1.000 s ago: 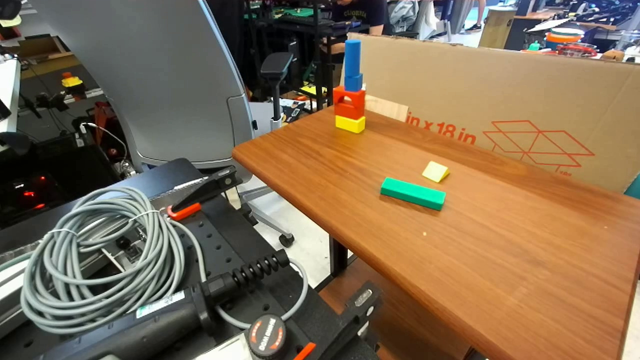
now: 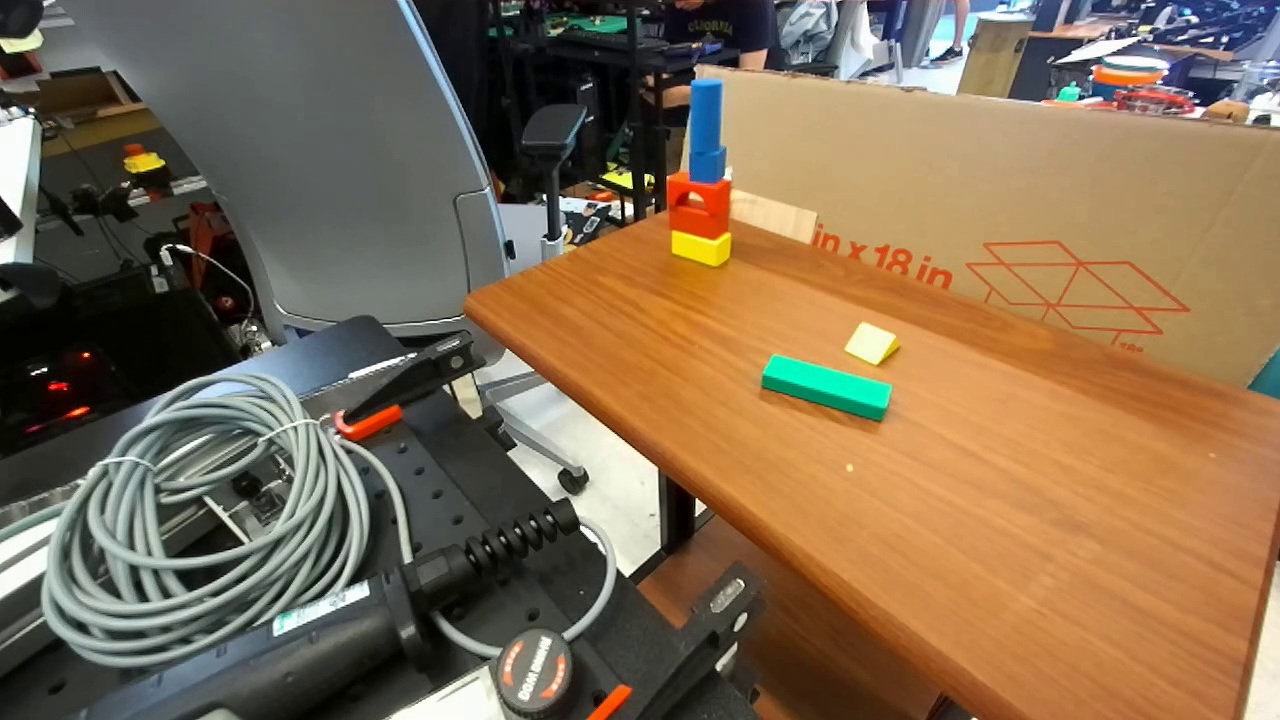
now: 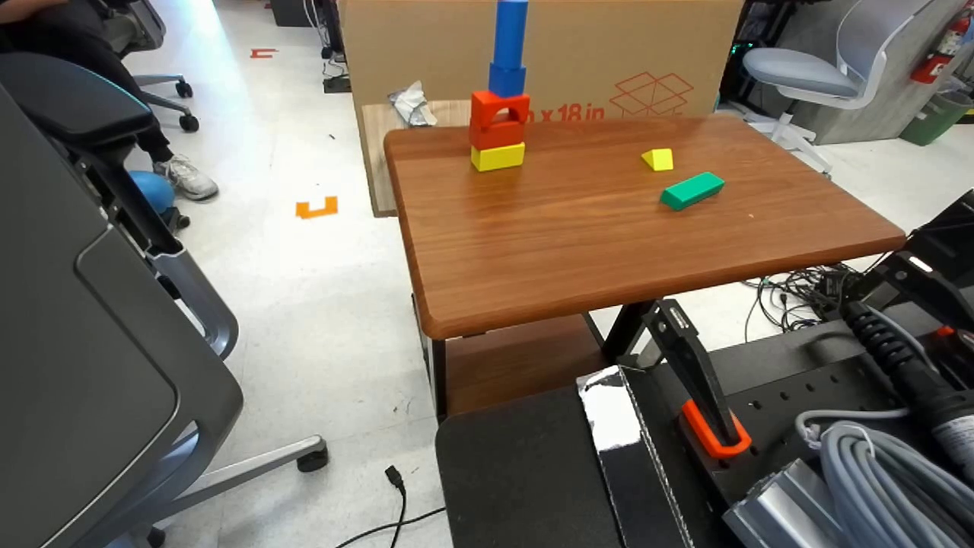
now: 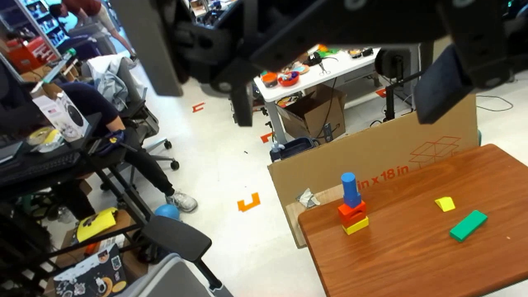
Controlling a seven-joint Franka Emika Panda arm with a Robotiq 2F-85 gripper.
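Observation:
At the table's far left corner stands an upright stack: a yellow block [image 2: 701,247] at the bottom, red pieces [image 2: 699,206] with an arched opening above it, then a short blue piece [image 2: 708,164] and a blue cylinder [image 2: 705,113] on top. Lying apart from it are a long green block [image 2: 825,386] and, just behind that, a small yellow wedge [image 2: 872,343]. Only the wrist view has my gripper; its dark fingers [image 4: 242,104] are spread wide, with nothing held between them. All the blocks are beyond and below it there, well clear of the fingers.
Behind the wooden table [image 3: 584,246] a cardboard panel [image 3: 566,55] stands upright. A grey chair [image 2: 324,156] is off the table's left end. Coiled cable [image 2: 216,516] and clamps lie on the black bench in front. Much of the tabletop is bare.

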